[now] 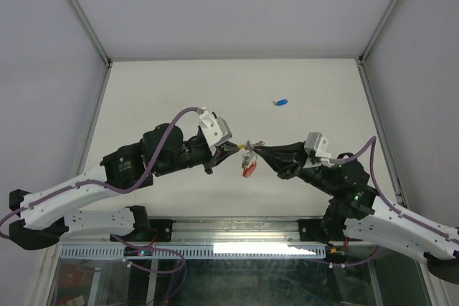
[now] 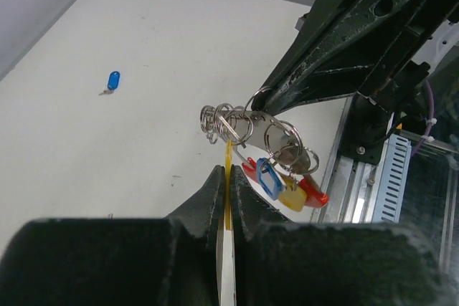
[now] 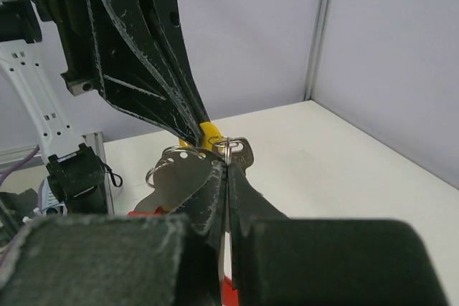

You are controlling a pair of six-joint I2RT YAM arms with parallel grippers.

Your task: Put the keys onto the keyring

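Above the board, my two grippers meet at a bunch of metal rings and keys (image 1: 248, 159) with red, blue and yellow covers. My left gripper is shut on a thin yellow key (image 2: 228, 155), whose yellow head meets the rings (image 2: 244, 128). My right gripper is shut on the keyring (image 3: 233, 150), holding the bunch from the other side. Whether the yellow key's tip is threaded through a ring I cannot tell.
A small blue key (image 1: 281, 102) lies alone on the white board (image 1: 165, 84) toward the back right. The board is otherwise clear, with walls around it and a metal rail along the front edge.
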